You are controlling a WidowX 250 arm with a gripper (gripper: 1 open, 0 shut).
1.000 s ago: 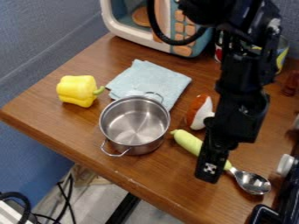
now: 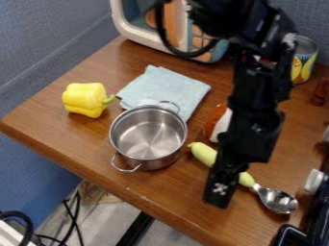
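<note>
My black gripper point(image 2: 221, 184) is low over the table, at a metal spoon whose pale yellow-green handle runs diagonally under it; the arm hides the middle of the handle. A steel pot point(image 2: 148, 138) with two handles sits to the left of the gripper. A red and white item point(image 2: 218, 122) is partly hidden behind the arm.
A yellow pepper point(image 2: 85, 99) lies at the left, a folded light blue cloth point(image 2: 164, 89) behind the pot. A toy oven point(image 2: 141, 14), a can point(image 2: 303, 60) and a small bottle point(image 2: 321, 92) stand at the back. The left front of the wooden table point(image 2: 77, 135) is clear.
The gripper has moved slightly left, toward the pot, compared with a second ago. The objects on the table appear unmoved.
</note>
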